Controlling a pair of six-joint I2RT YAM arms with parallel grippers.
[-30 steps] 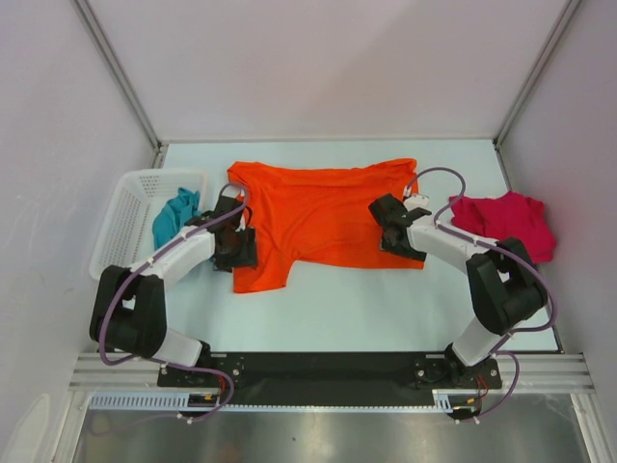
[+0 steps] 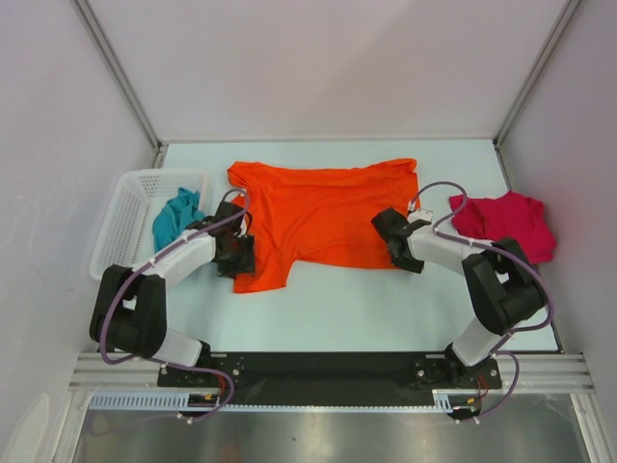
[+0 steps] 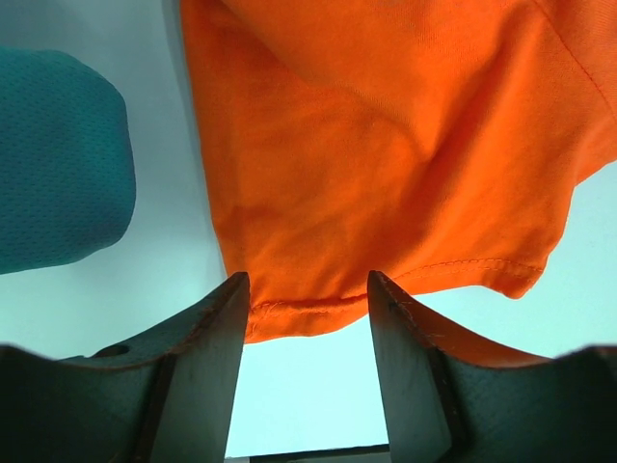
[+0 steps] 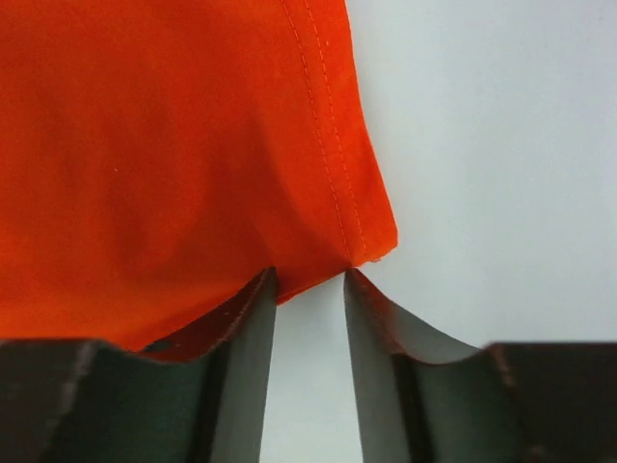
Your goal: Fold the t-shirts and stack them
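Observation:
An orange t-shirt (image 2: pixel 323 217) lies spread across the middle of the white table, one sleeve reaching toward the front left. In the left wrist view, the sleeve's hemmed edge (image 3: pixel 308 311) lies between the fingertips of my left gripper, which is open. Near a front right corner of the orange cloth (image 4: pixel 376 231), my right gripper stands open too, its left fingertip right at the shirt's edge. Whether either fingertip presses on the cloth cannot be told.
A white basket (image 2: pixel 106 230) with a teal cloth (image 2: pixel 175 222) in it stands at the left. A folded red-pink cloth (image 2: pixel 503 220) lies at the right edge. The table's front (image 2: pixel 337 313) is bare.
My right gripper has moved slightly right and toward the table's front, to the shirt's edge. My left gripper has barely moved. The shirt lies as before.

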